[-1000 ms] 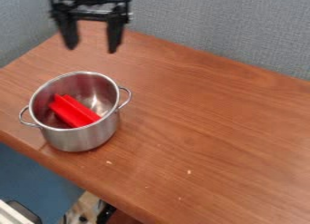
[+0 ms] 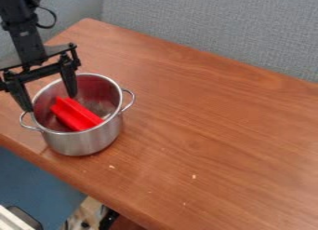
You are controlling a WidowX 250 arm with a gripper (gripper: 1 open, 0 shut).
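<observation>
A steel pot (image 2: 95, 135) with two side handles stands on the left part of the wooden table. Inside it lies a red elongated object (image 2: 74, 115). My black gripper (image 2: 48, 101) hangs at the pot's left rim, its two fingers spread open, the lower one outside or at the rim and the other over the pot's back. Nothing shows held between them.
The wooden table (image 2: 224, 150) is clear to the right and behind the pot. A grey wall (image 2: 211, 29) runs along the back. The table's front-left edge lies just below the pot, with clutter beneath at the bottom left.
My arm has swung from the back of the table down and to the left, to the pot. The pot and red object look unchanged.
</observation>
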